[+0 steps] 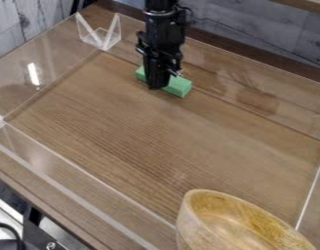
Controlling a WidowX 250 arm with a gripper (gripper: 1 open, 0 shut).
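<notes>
My black gripper [156, 78] hangs at the top centre of the camera view, its fingertips down at a green block [179, 86] lying on the wooden table [137, 146]. It is shut, and I see nothing clearly between its fingers. The block sits just behind and to the right of the fingertips, partly hidden by them; whether they touch it I cannot tell.
A large yellow bowl [234, 220] stands at the front right. Clear plastic pieces lie at the left edge and back left. Dark cables are at the lower left corner. The middle and right of the table are otherwise clear.
</notes>
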